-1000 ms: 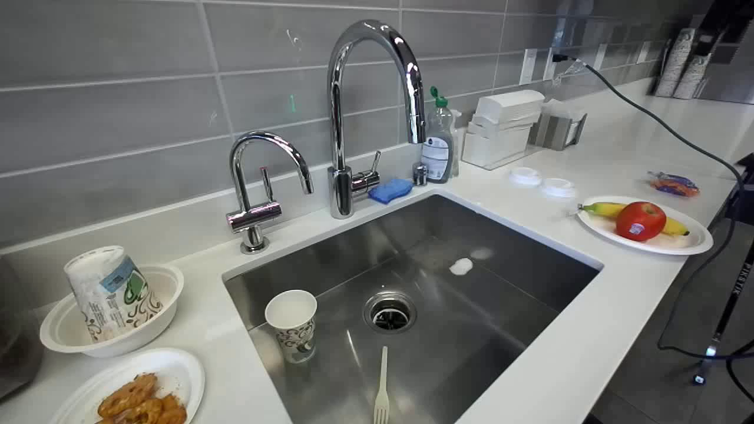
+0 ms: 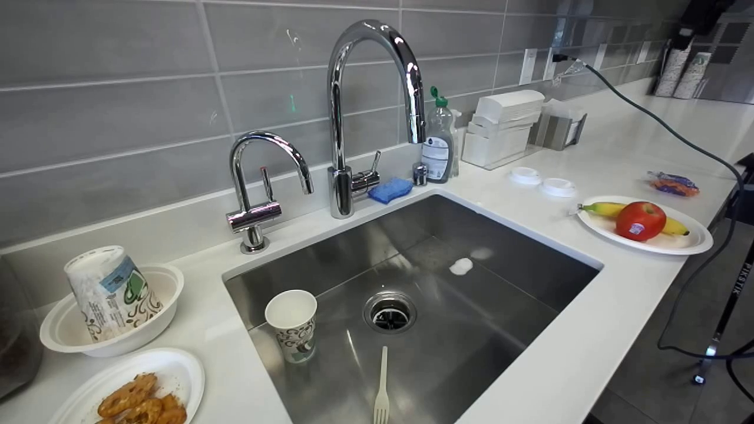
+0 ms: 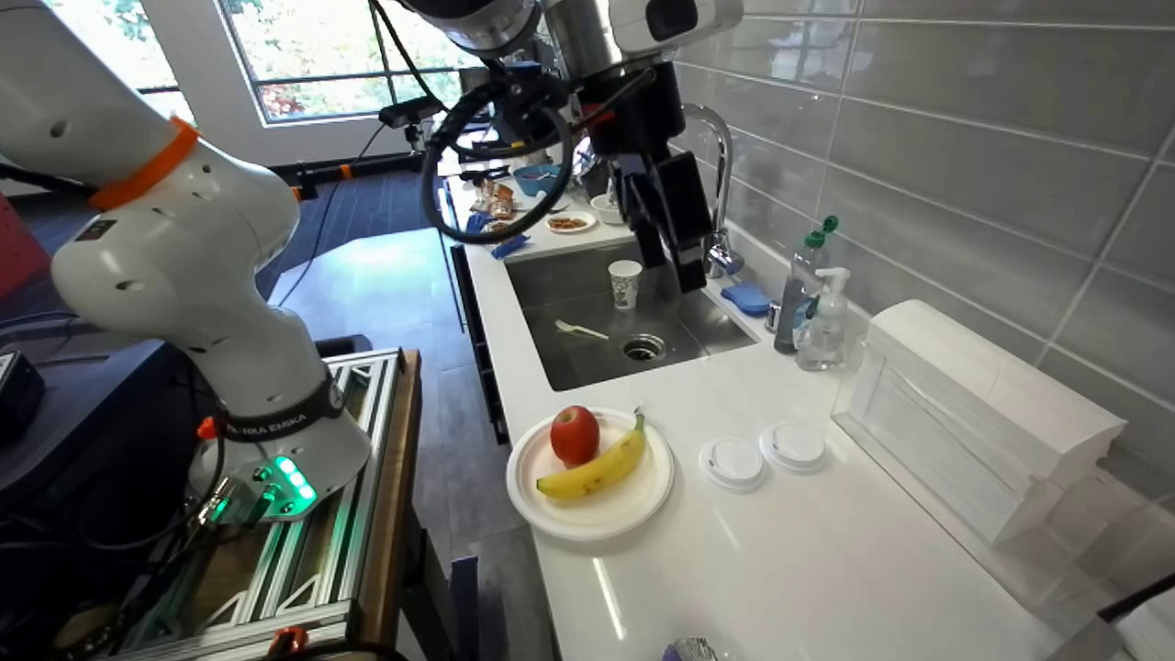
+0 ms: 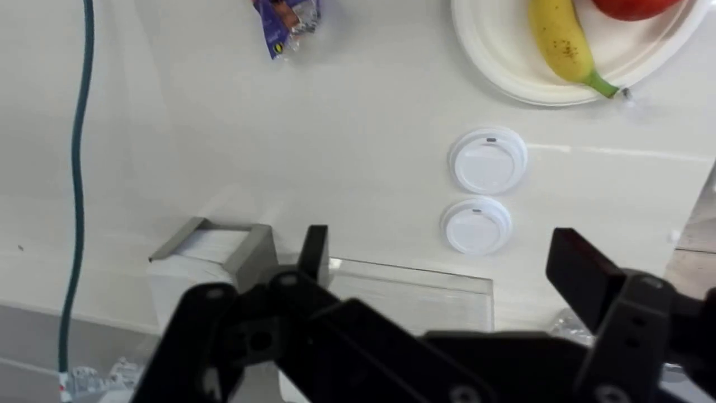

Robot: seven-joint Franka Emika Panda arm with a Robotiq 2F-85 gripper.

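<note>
My gripper is open, its two black fingers wide apart with nothing between them. In exterior view 2 the gripper (image 3: 674, 264) hangs in the air above the counter. Below it in the wrist view lie two white cup lids, one lid (image 4: 476, 226) nearer the fingers and the other lid (image 4: 489, 161) just beyond. A white plate (image 3: 540, 512) holds a red apple (image 3: 575, 435) and a yellow banana (image 3: 595, 474). Inside the steel sink, a patterned paper cup (image 2: 291, 325) stands upright and a pale fork (image 2: 382, 385) lies flat.
A clear napkin holder (image 3: 936, 430) stands by the wall near the soap bottles (image 3: 801, 292). A blue sponge (image 2: 390, 189) rests behind the sink. A snack packet (image 2: 673, 184) and a green cable (image 4: 77, 201) are at the counter's far end. Bare counter surrounds the lids.
The dark shape at the top right of exterior view 1 has shifted slightly left and up. Cup, fork, plate, fruit and lids have stayed in place.
</note>
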